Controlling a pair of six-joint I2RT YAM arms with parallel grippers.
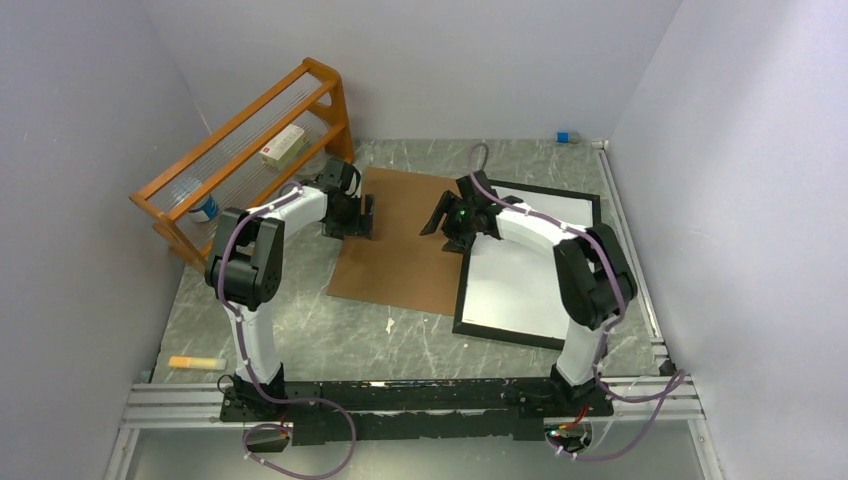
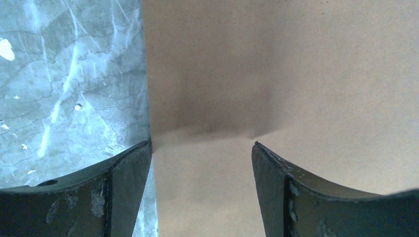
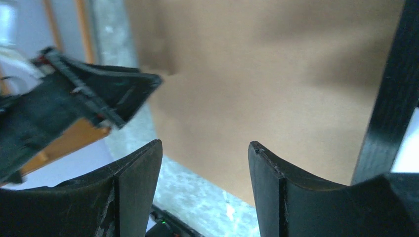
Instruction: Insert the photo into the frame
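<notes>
A brown board (image 1: 405,265) lies flat on the table, its right edge against the black frame (image 1: 460,290) with a white inside. Over the board's left edge is my left gripper (image 1: 372,215); in the left wrist view its two fingers (image 2: 131,182) stand apart, one beside the edge and one over the brown surface, with nothing held between. My right gripper (image 1: 432,235) is over the board's right part near the frame, its fingers (image 3: 269,173) spread with nothing between them. In the right wrist view the frame's black border (image 3: 390,94) runs along the right. No photo can be made out.
At the back left stands a wooden rack (image 1: 250,150) holding a small box (image 1: 284,147) and a clear bottle with a blue label (image 1: 204,209). A yellow stick (image 1: 197,363) lies front left, a blue piece (image 1: 563,137) back right. The table's front middle is mostly clear.
</notes>
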